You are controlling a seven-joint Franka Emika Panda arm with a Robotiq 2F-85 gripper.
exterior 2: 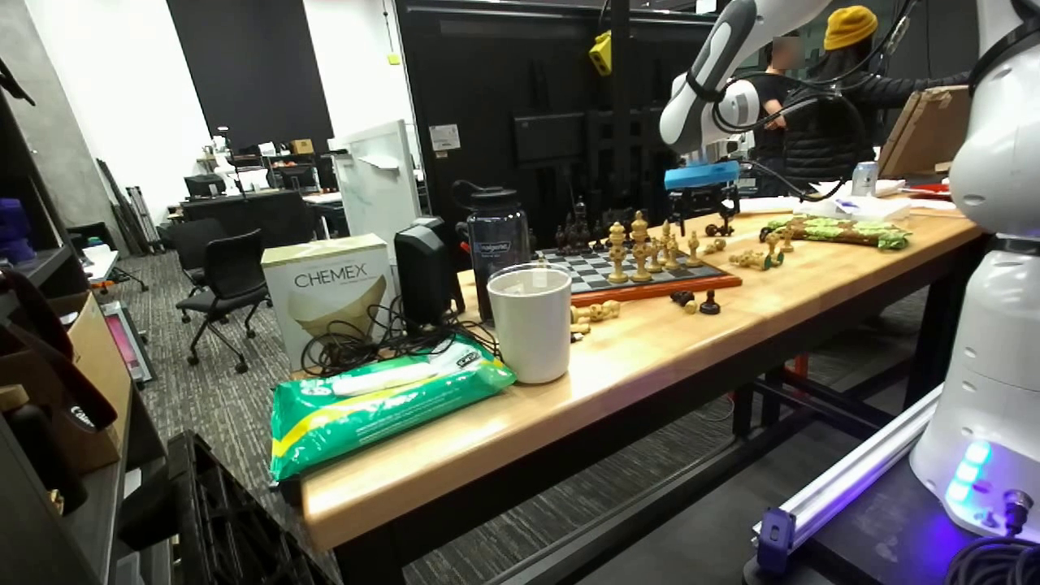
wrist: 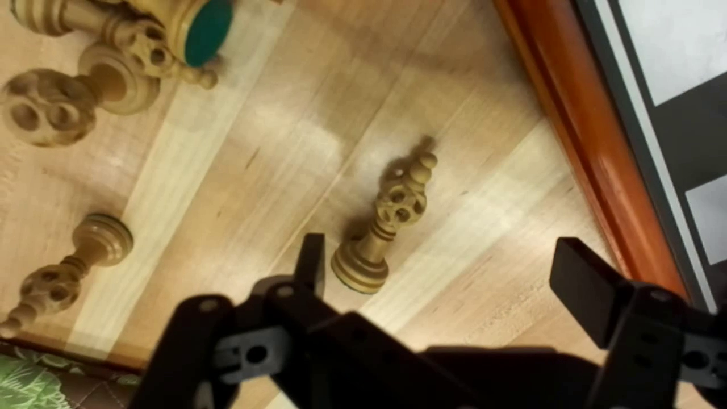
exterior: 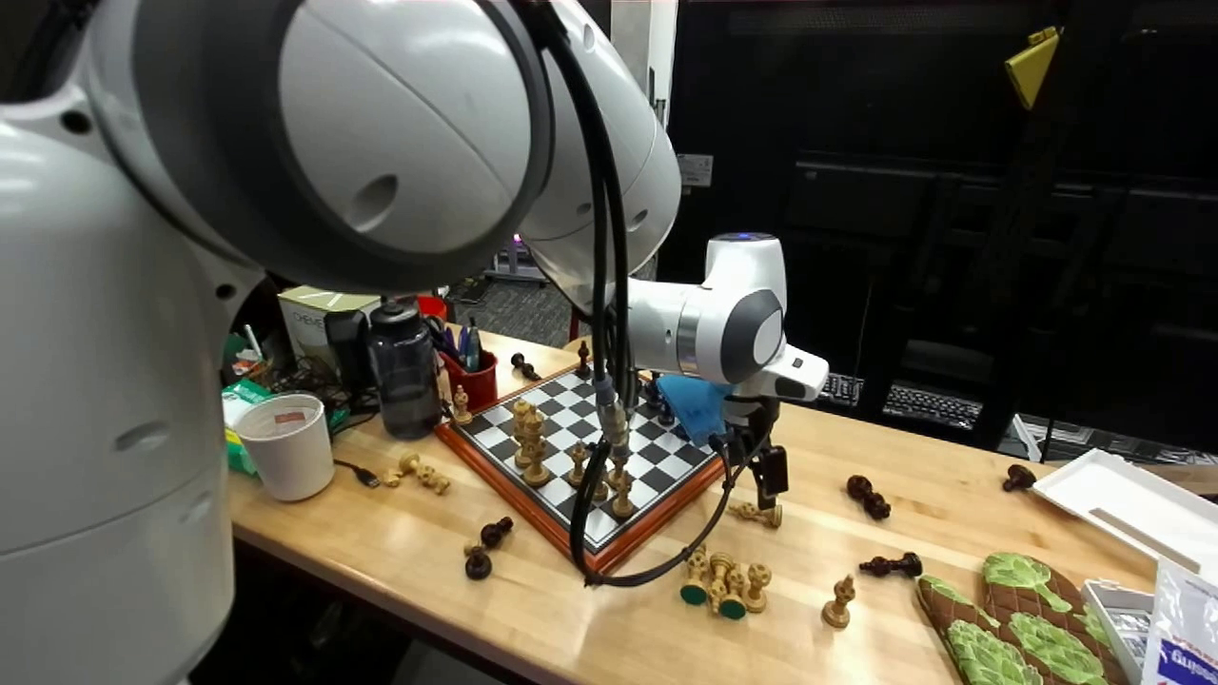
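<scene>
Below my gripper a light wooden chess piece [wrist: 402,204] lies on its side on the table, seen in the wrist view. The two black fingers stand wide apart with nothing between them; the piece's base is nearer the left finger [wrist: 311,262]. In exterior view 1 the gripper [exterior: 773,478] hangs low over that same piece [exterior: 756,514], beside the chessboard's [exterior: 639,542] right edge. Several light pieces [exterior: 534,440] stand on the board, and dark ones on its far side are partly hidden by the arm.
Light pieces [exterior: 727,582] lie clustered in front of the board, near an upright light piece [exterior: 836,601]. Dark pieces [exterior: 868,497] lie to the right, by a leaf-patterned mitt [exterior: 1028,616] and a white tray [exterior: 1130,502]. A bottle [exterior: 402,371] and cup [exterior: 287,447] stand left.
</scene>
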